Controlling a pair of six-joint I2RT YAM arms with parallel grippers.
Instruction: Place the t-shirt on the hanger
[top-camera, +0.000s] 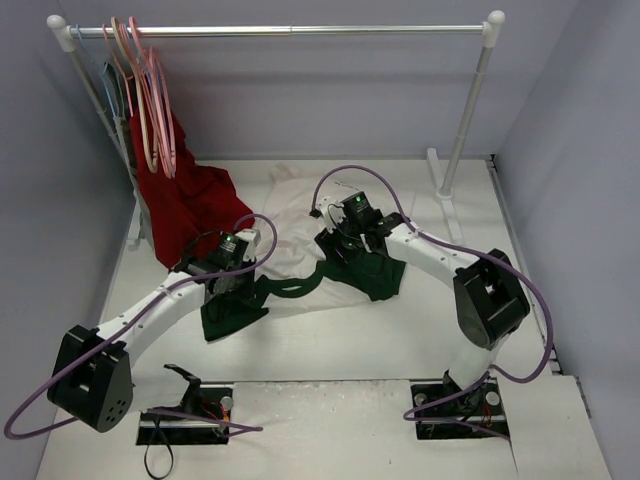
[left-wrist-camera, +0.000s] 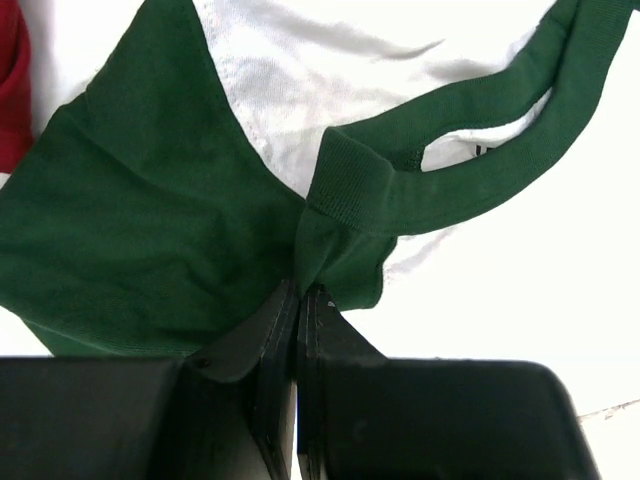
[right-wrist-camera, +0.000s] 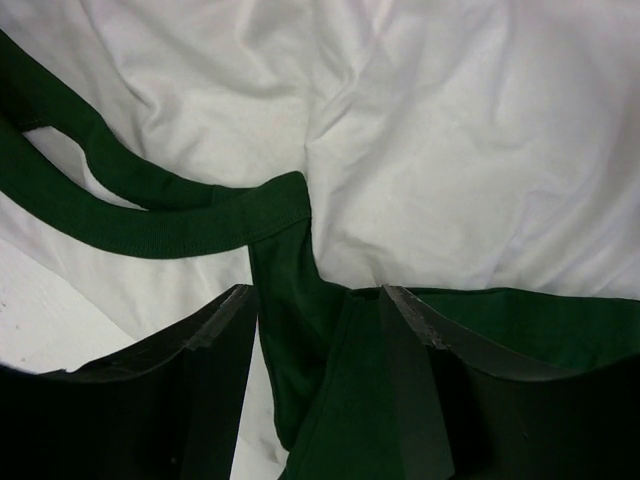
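Observation:
A white t-shirt with dark green sleeves and a green collar lies flat on the table, collar toward the front. In the left wrist view, my left gripper is shut on the green shoulder cloth just beside the collar. The left sleeve spreads out to its left. My right gripper stands open over the right shoulder, where the collar's end meets the right sleeve; no cloth is clamped between its fingers. Pink and beige hangers hang at the rail's left end.
A red garment hangs from the left part of the rail and reaches close to my left gripper. The rail's right leg stands behind the right arm. Bare table lies in front of the shirt.

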